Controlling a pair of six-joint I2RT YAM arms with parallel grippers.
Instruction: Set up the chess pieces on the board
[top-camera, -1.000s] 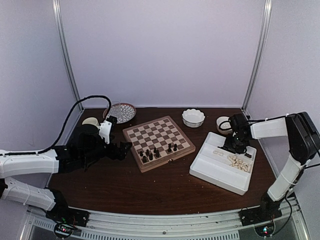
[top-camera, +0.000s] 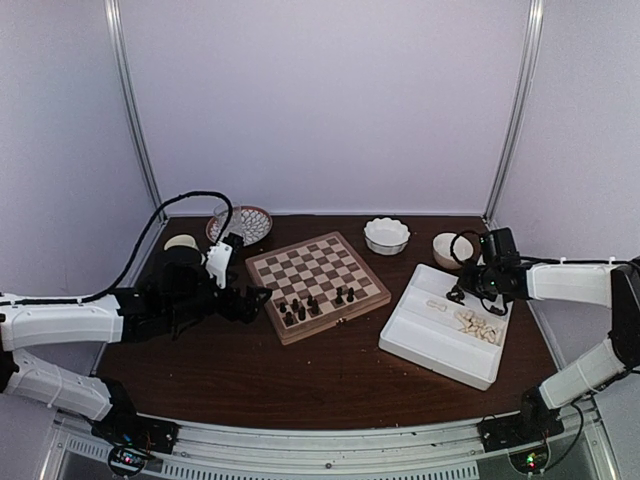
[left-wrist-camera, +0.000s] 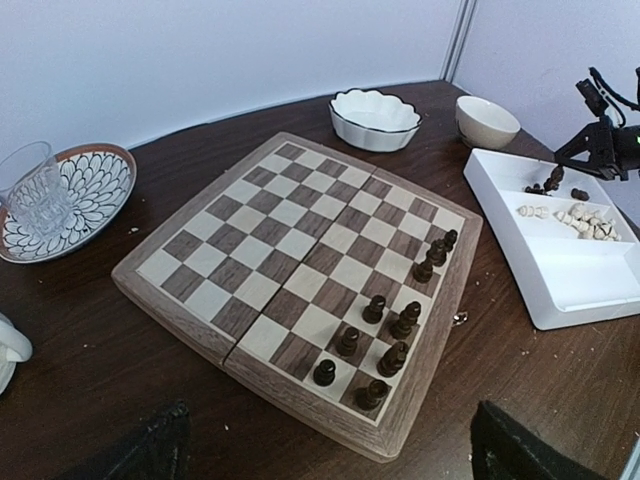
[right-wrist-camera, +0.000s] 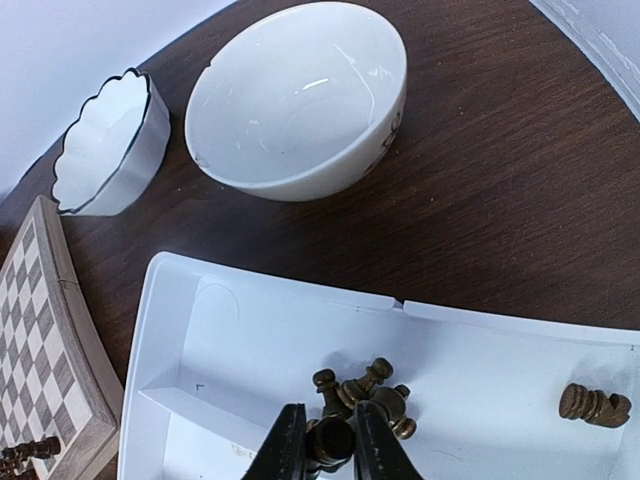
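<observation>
The wooden chessboard (top-camera: 318, 270) holds several dark pieces (left-wrist-camera: 393, 358) along its front part. The white tray (top-camera: 430, 350) at the right has dark pieces (right-wrist-camera: 590, 405) in its back compartment and cream pieces (left-wrist-camera: 590, 225) in the middle one. My right gripper is shut on a dark chess piece (right-wrist-camera: 330, 440) just over the back compartment, above a small cluster of dark pieces. My left gripper (top-camera: 258, 298) is open at the board's left side; in the left wrist view its fingers show empty.
A scalloped bowl (top-camera: 386, 236) and a white bowl (right-wrist-camera: 295, 100) stand behind the tray. A patterned plate (left-wrist-camera: 100, 180) with a clear glass (left-wrist-camera: 35, 180) and a white cup (top-camera: 180, 242) are at the back left. The front table is clear.
My right gripper has risen out of the tray with the dark piece as the arm moved up. The left gripper has shifted very slightly to the right.
</observation>
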